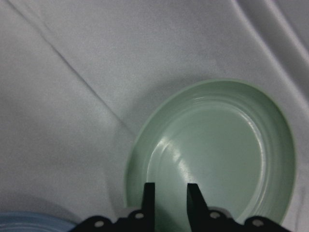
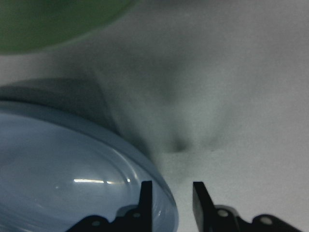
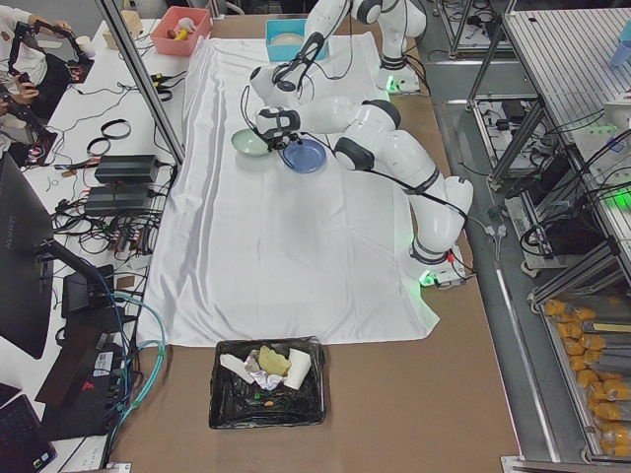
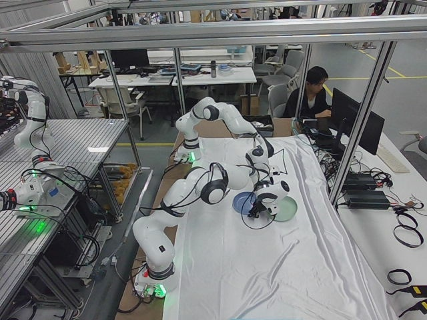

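A green plate [image 3: 246, 144] and a blue plate [image 3: 308, 161] lie side by side on the white cloth, partly under the two arms. In the left wrist view my left gripper stands open over the near part of the green plate [image 1: 212, 150], nothing between its fingers; a bit of the blue plate [image 1: 29, 222] shows at lower left. In the right wrist view my right gripper is open at the blue plate's rim [image 2: 116, 142], one finger over the plate and one outside; the green plate [image 2: 53, 26] is at top left.
The front of the cloth [image 3: 286, 276] is clear. A black tray [image 3: 227, 404] with mixed scraps sits on the board at the front. A red bin [image 3: 180, 47] and a blue bin [image 3: 286, 28] stand at the back. Cables and equipment crowd the side table.
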